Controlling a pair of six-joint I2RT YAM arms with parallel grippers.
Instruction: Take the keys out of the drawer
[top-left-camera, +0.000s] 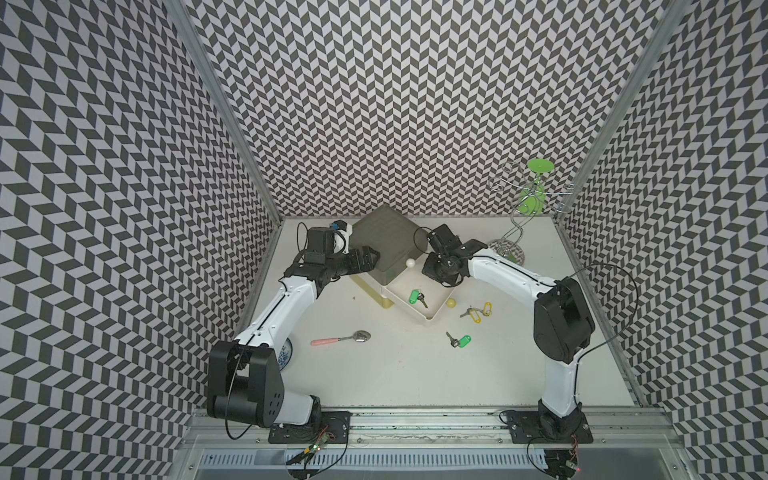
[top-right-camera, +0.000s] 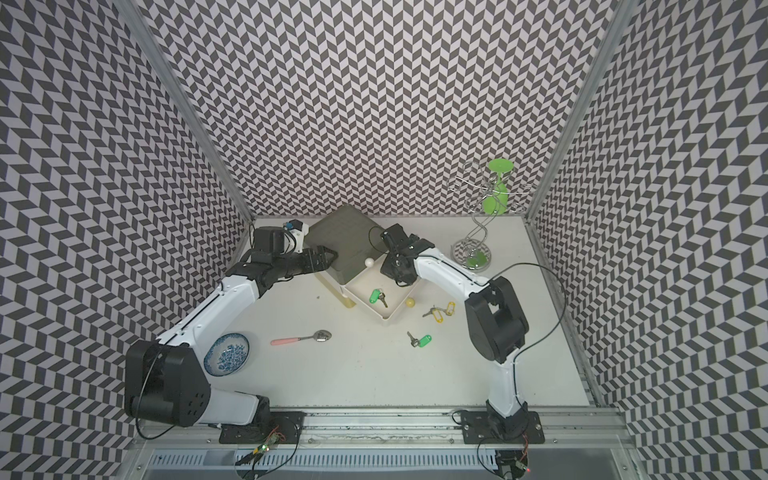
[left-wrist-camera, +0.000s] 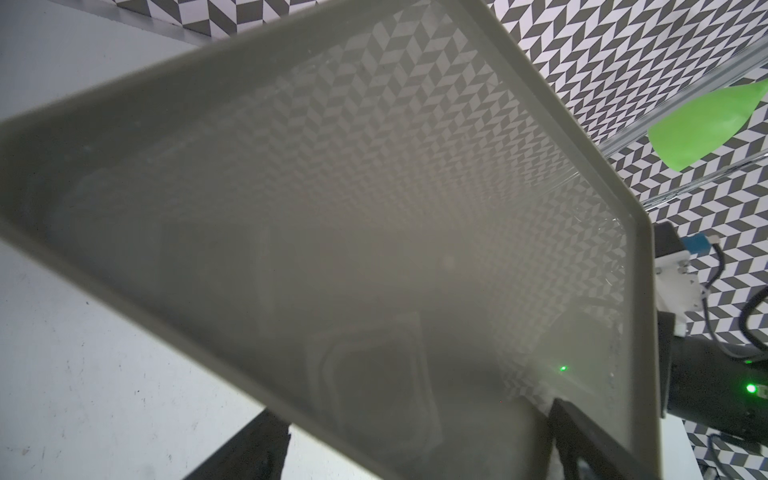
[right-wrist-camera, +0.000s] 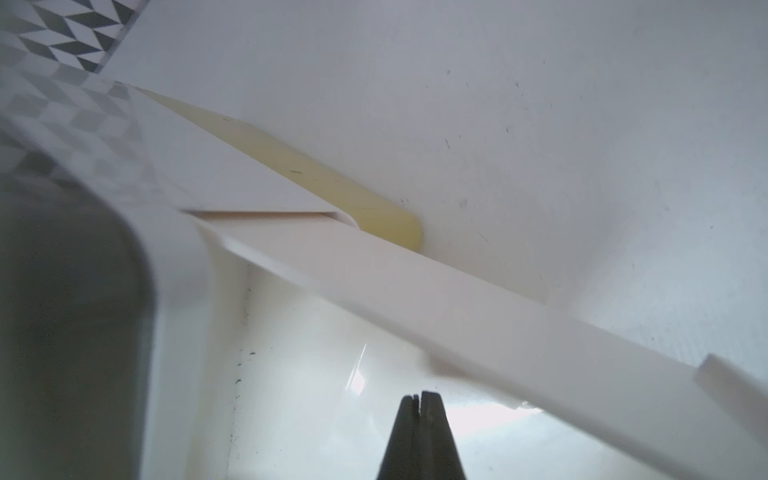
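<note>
Keys with a green tag (top-left-camera: 414, 296) lie inside the pulled-out white drawer (top-left-camera: 430, 321). My right gripper is shut over the drawer's inside, nothing showing between its fingertips; the keys are outside the right wrist view. From above, its black body covers the drawer's right corner. My left gripper is at the near edge of the drawer unit's grey top (left-wrist-camera: 360, 240). Its fingers (left-wrist-camera: 252, 452) stand wide apart, with the raised rim between them; contact is hard to tell.
On the table right of the drawer lie yellow-tagged keys (top-left-camera: 475, 313) and another green-tagged set (top-left-camera: 460, 341); a yellow knob is on the drawer's front. A white knob (top-left-camera: 410, 263) is on the drawer unit's front, above the open drawer. A spoon (top-left-camera: 342, 339) lies front left; a wire stand (top-left-camera: 512, 232) rises back right.
</note>
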